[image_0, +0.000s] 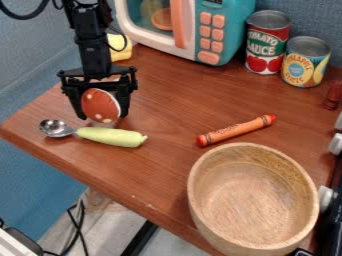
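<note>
My black gripper (100, 100) hangs low over the table's left part, its fingers around a reddish-orange round object with a white patch (102, 106), which seems held between them. Just in front of it lies a metal spoon (55, 128) with a thick pale yellow-green handle (110, 136). Whether the held object touches the table is hard to tell.
A wooden bowl (253, 195) fills the front right. An orange crayon (235, 130) lies mid-table. Cans (266, 45) and a teal toy microwave (160, 25) line the back. The table's centre is clear except for the orange crayon.
</note>
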